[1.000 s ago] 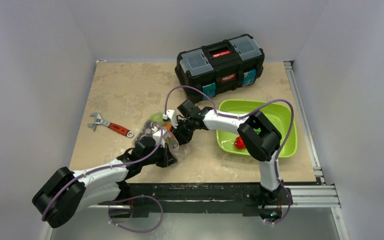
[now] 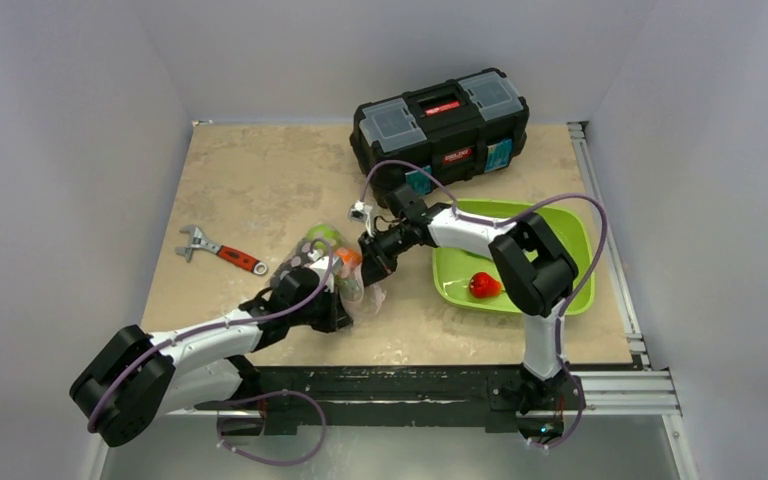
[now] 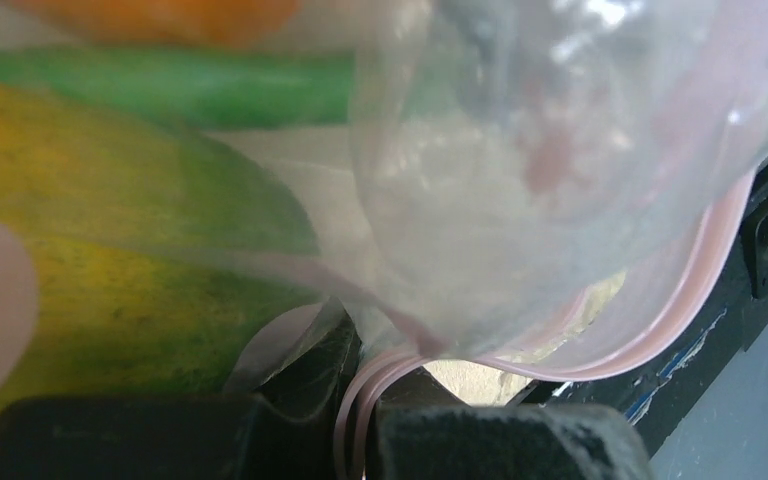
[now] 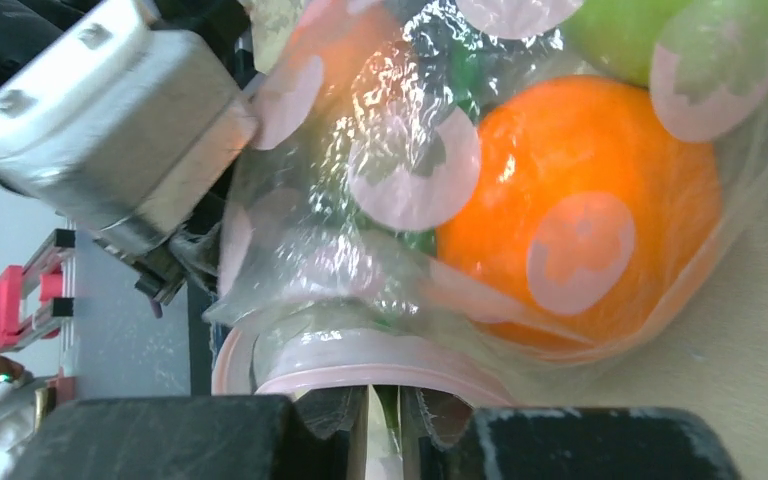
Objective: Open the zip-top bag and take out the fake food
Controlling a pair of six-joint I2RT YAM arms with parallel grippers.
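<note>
A clear zip-top bag with pink spots (image 4: 415, 165) holds fake food. An orange (image 4: 580, 190), a green fruit (image 2: 323, 234) and a yellow-green fruit (image 3: 130, 230) show through the plastic. My left gripper is shut on the bag's pink rim, a thin double edge between its fingers. At the bag's mouth, my right gripper is narrowly open. A thin green strip shows in the gap between its fingertips; whether they touch it I cannot tell. The bag's mouth stands parted in the left wrist view.
A green bin (image 2: 447, 290) on the right holds a red item (image 2: 483, 286) and is partly covered by my right arm. A black toolbox (image 2: 440, 125) stands at the back. An adjustable wrench (image 2: 225, 250) lies to the left. The table's back left is clear.
My right gripper has moved right, with its wrist turned, and more of the food in the bag shows beside it. My left gripper has stayed nearly in place.
</note>
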